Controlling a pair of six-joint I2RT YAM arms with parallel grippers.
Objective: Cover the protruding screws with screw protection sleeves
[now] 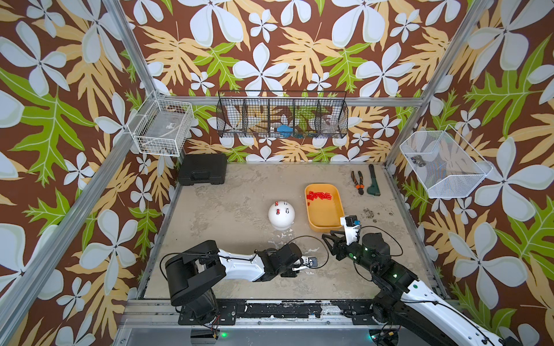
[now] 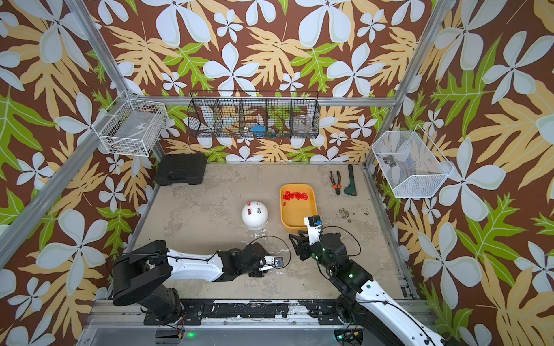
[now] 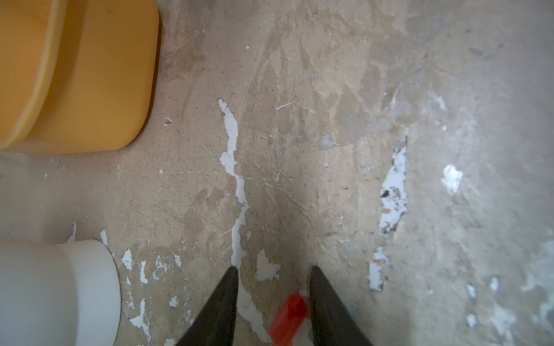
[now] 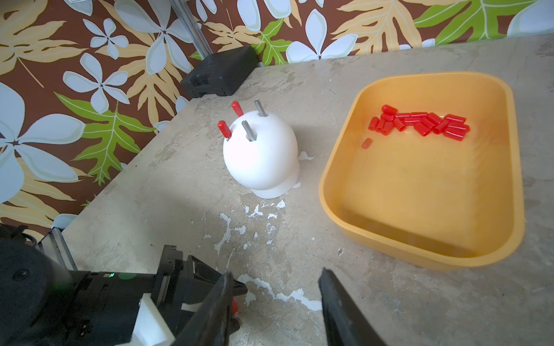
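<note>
On the white dome [image 4: 259, 151], two left screws wear red sleeves [image 4: 224, 129], while two grey screws [image 4: 248, 131] stand bare. My left gripper is low over the table in front of the dome, fingers part open around a loose red sleeve [image 3: 288, 319]. A gap shows between the left finger and the sleeve; whether the other finger touches it is unclear. My right gripper is open and empty, near the front of the orange bin [image 4: 424, 259]. Inside the bin, several red sleeves [image 4: 424, 122] lie toward the back.
Pliers [image 1: 358, 182] and a dark green tool [image 1: 373, 180] lie at the back right. A black case [image 1: 202, 169] sits at the back left. Wire baskets [image 1: 282, 118] hang on the frame. The table left of the dome is clear.
</note>
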